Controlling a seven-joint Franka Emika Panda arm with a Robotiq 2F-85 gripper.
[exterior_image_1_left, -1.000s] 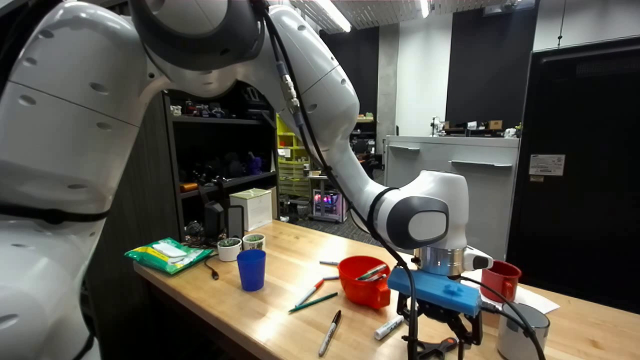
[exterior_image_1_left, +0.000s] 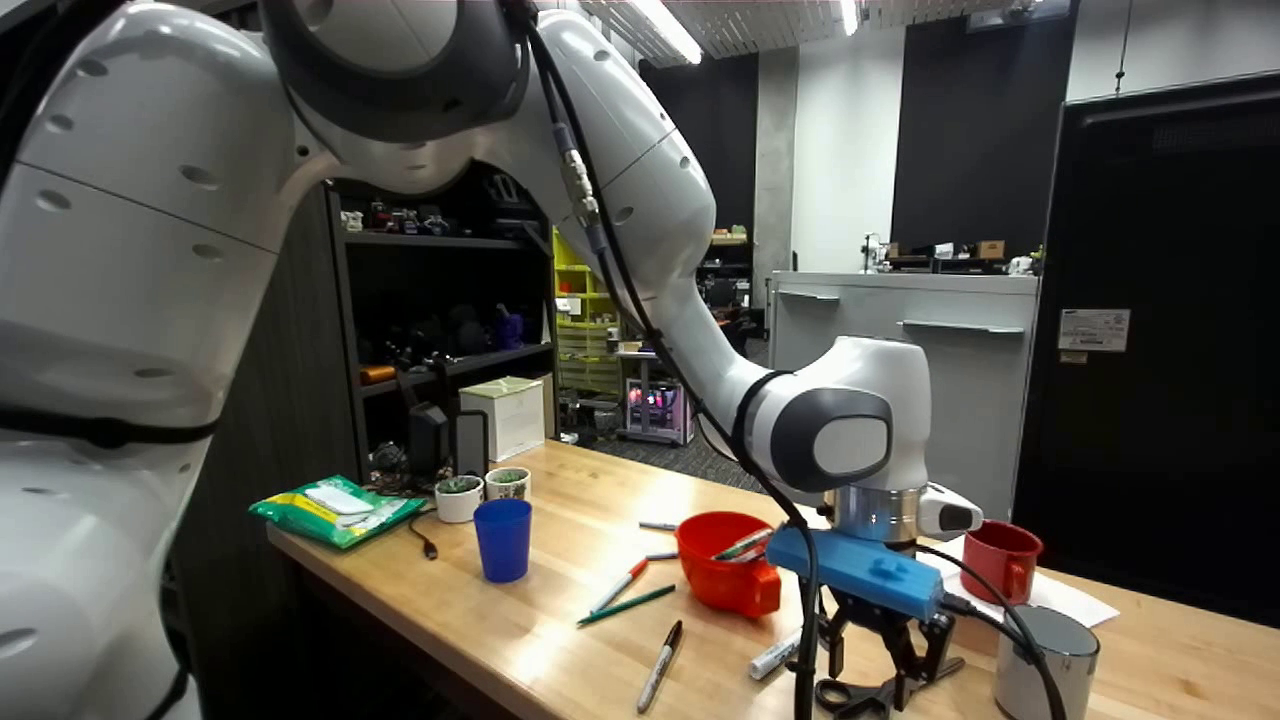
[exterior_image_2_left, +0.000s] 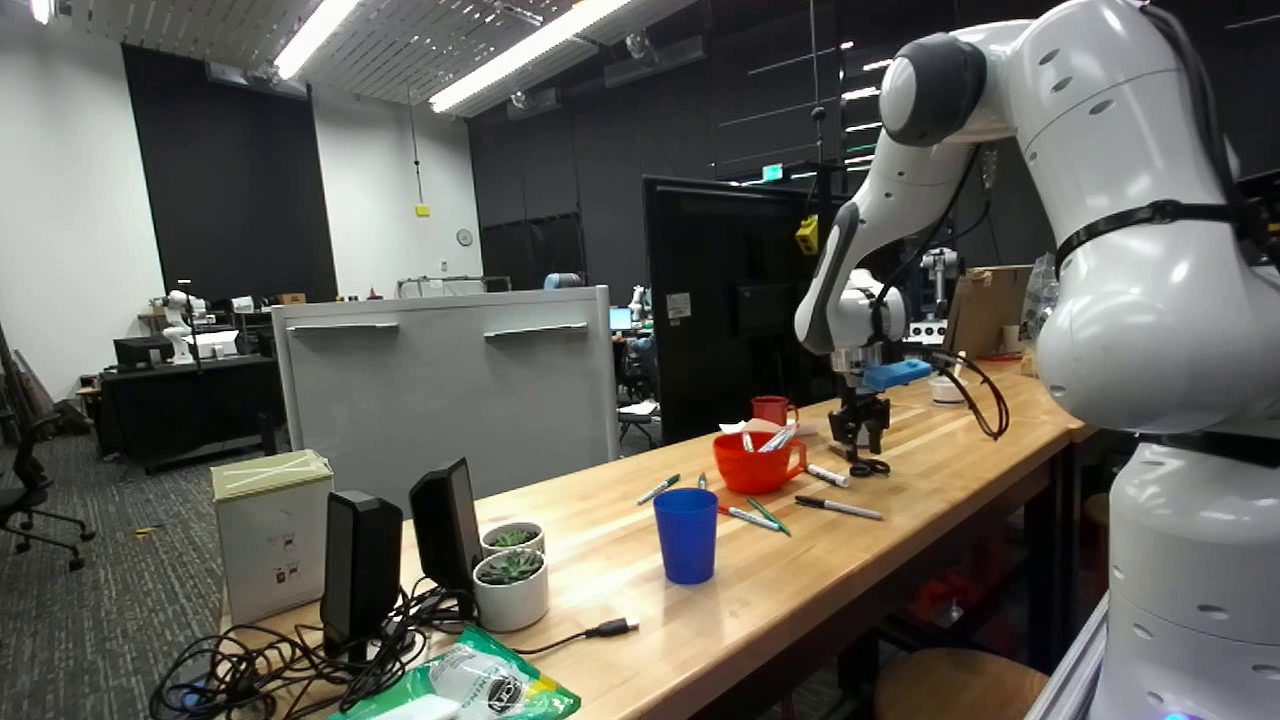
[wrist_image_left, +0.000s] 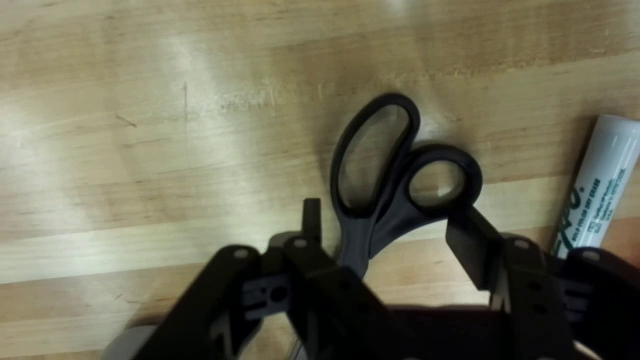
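A pair of black-handled scissors (wrist_image_left: 355, 240) lies flat on the table, its two finger loops clear in the wrist view. My gripper is part open just above it, one finger on each side of the handles; the right finger comes close to the smaller loop, and whether it touches I cannot tell. The blades are mostly hidden under the gripper. Exterior view 1 has the gripper (exterior_image_1_left: 882, 662) low over the scissors (exterior_image_1_left: 854, 698), near the table's front edge.
A white marker (wrist_image_left: 600, 180) lies left of the scissors. Near them stand a grey container (exterior_image_1_left: 1047, 666), a red mug (exterior_image_1_left: 1002, 562) and a red bowl (exterior_image_1_left: 723, 584) holding markers. Loose pens and a blue cup (exterior_image_1_left: 501, 540) are farther left.
The gripper has shifted slightly left in exterior view 1, and its fingers stand closer together than before. The scissors appear to lie where they were.
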